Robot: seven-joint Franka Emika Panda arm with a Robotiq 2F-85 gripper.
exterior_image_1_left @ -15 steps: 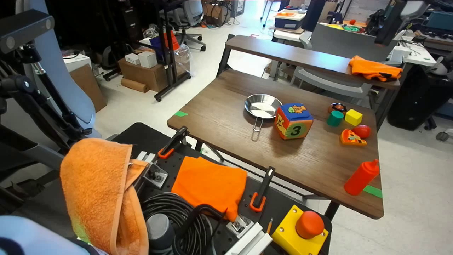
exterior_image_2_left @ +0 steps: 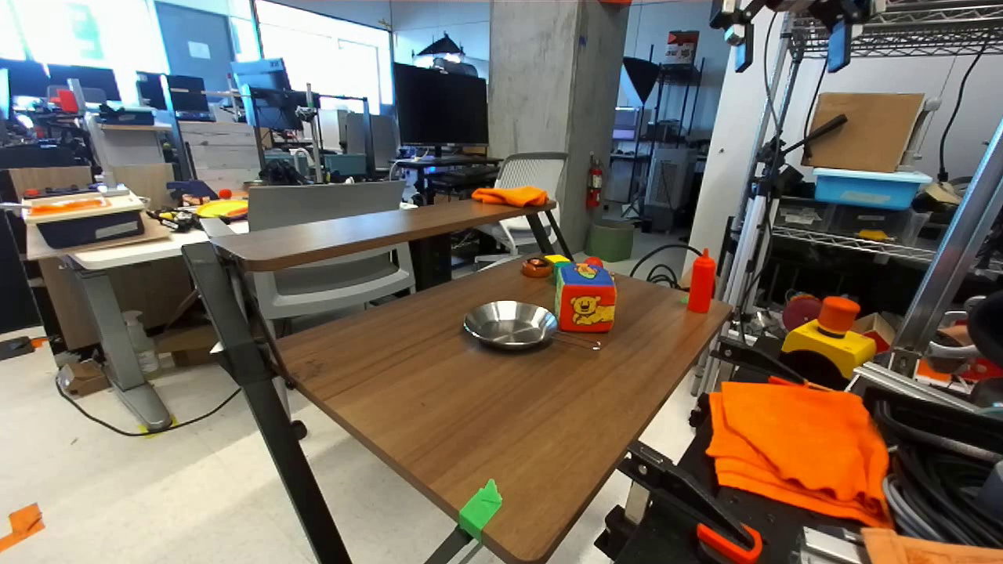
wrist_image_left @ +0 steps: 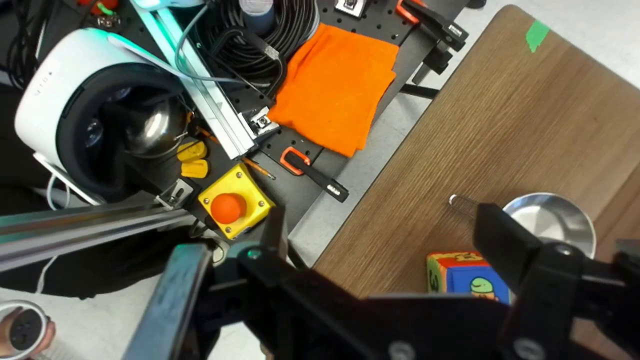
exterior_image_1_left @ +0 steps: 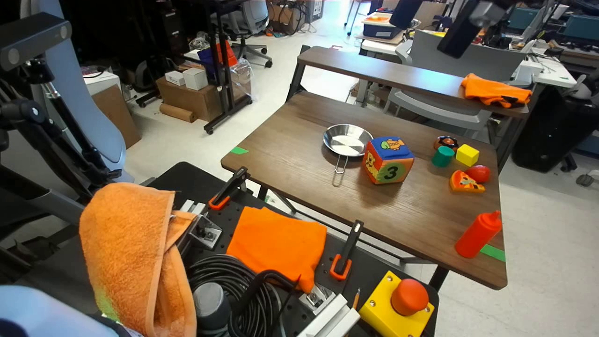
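High above the near right side of the table, my gripper [exterior_image_2_left: 791,55] stands open with nothing between its fingers [exterior_image_2_left: 838,47]. Exterior view 1 cuts it off at the top edge. A steel pan [exterior_image_1_left: 348,139] with a wire handle rests on the brown table [exterior_image_1_left: 292,140], beside a soft cube [exterior_image_1_left: 388,160] with a 3 on one face. Toward the table's right end are a green cup-like piece [exterior_image_1_left: 443,157], a yellow block [exterior_image_1_left: 467,155], a red round toy [exterior_image_1_left: 478,173], a pizza slice [exterior_image_1_left: 466,182] and a small dark-and-orange item [exterior_image_1_left: 446,142]. A red squeeze bottle [exterior_image_1_left: 478,234] stands at the near right corner.
A raised shelf [exterior_image_1_left: 382,68] runs along the table's back, an orange cloth [exterior_image_1_left: 494,90] on its right end. In front, a black cart holds another orange cloth [exterior_image_1_left: 278,244], clamps and a yellow emergency-stop box [exterior_image_1_left: 387,306]. The table's left part is bare.
In exterior view 1, my gripper has shifted left and turned, its right finger now slanting and nearer the left one. The objects on the table have not moved.
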